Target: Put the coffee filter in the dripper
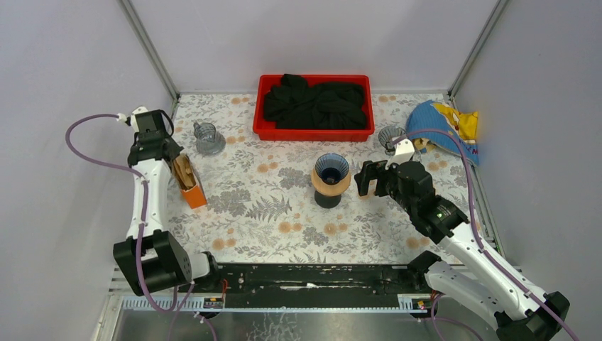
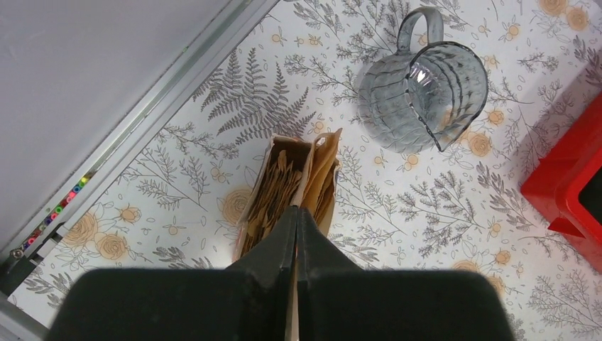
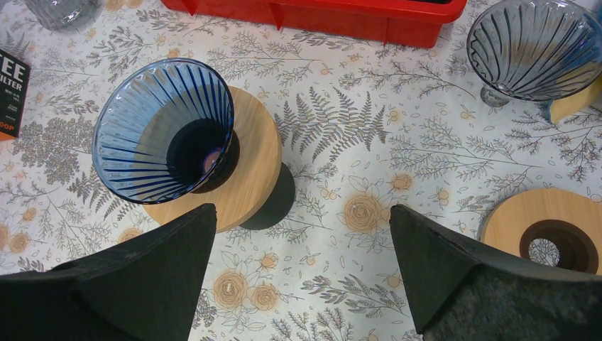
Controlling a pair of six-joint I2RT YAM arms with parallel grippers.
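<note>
At the left of the table stands an orange box (image 1: 192, 195) of brown paper filters (image 2: 277, 192). My left gripper is shut over it; a brown filter rises at its tips, and whether any is pinched between them I cannot tell. A blue ribbed glass dripper (image 3: 128, 135) sits on a wooden ring (image 3: 252, 170) on a dark stand near the middle, empty of paper. My right gripper stands open just right of the dripper, nothing between its fingers.
A glass jug (image 2: 397, 106) is beside the box, a red tray (image 1: 365, 117) with dark cloth at the back. A second glass dripper (image 3: 532, 50), another wooden ring (image 3: 511, 220) and a blue-yellow bag (image 1: 426, 121) are at the right.
</note>
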